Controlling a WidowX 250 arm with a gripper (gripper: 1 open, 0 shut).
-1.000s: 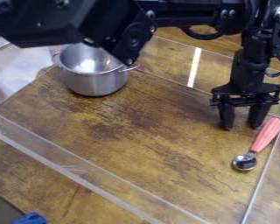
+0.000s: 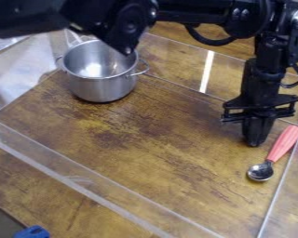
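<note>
My gripper point(image 2: 255, 136) hangs low at the right side of the wooden surface, its black fingers close together, with nothing visible between them. Just below and to its right lies a spoon point(image 2: 261, 172) with a pink handle and a metal bowl, apart from the fingers. A steel pot point(image 2: 104, 85) with side handles stands at the upper left.
The middle and lower left of the wooden surface point(image 2: 127, 158) are mostly bare. Clear strips run along its edges. A small blue object point(image 2: 33, 231) sits at the bottom left corner. The black arm spans the top of the view.
About a second ago my fingers were spread apart; they have closed together and moved slightly down. The arm's upper part has lifted a little, showing more of the pot.
</note>
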